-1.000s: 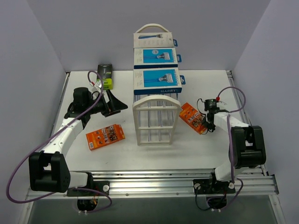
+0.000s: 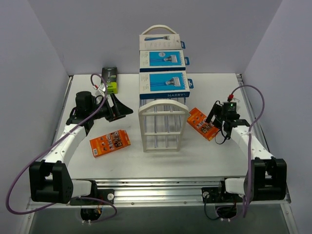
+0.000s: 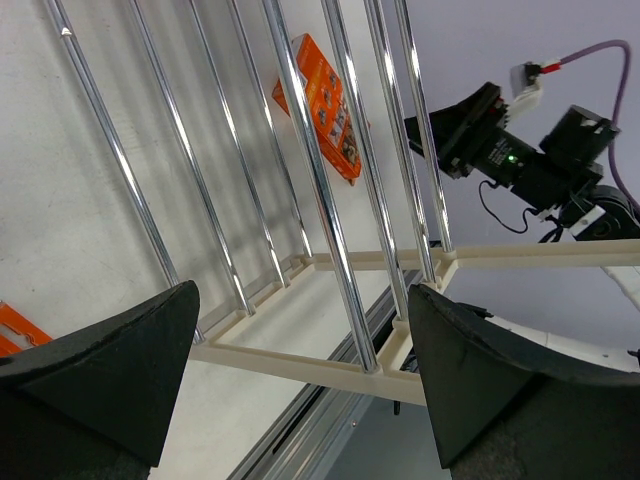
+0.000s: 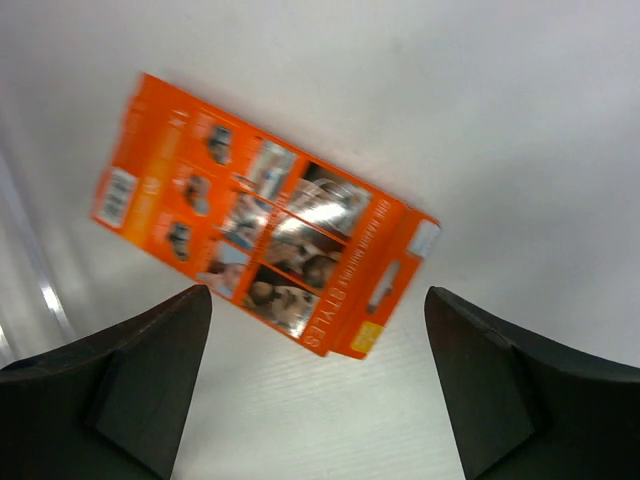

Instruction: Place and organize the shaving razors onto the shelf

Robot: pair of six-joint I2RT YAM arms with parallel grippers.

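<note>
Blue-and-white razor boxes (image 2: 163, 85) lie in a row along the top of the white rack (image 2: 163, 131). An orange package (image 2: 200, 121) lies flat right of the rack, with my right gripper (image 2: 212, 113) over it; in the right wrist view the package (image 4: 260, 215) sits beyond the open fingers, nothing between them. Another orange package (image 2: 109, 143) lies left of the rack. My left gripper (image 2: 118, 108) is open and empty left of the rack, facing its metal bars (image 3: 320, 200).
A dark and lime package (image 2: 110, 80) lies at the back left. Bare table (image 2: 219, 161) surrounds the packages. Grey walls close in the sides and back.
My right gripper has lifted away from the orange package and its arm has risen. The package lies in the same place. The left arm is still.
</note>
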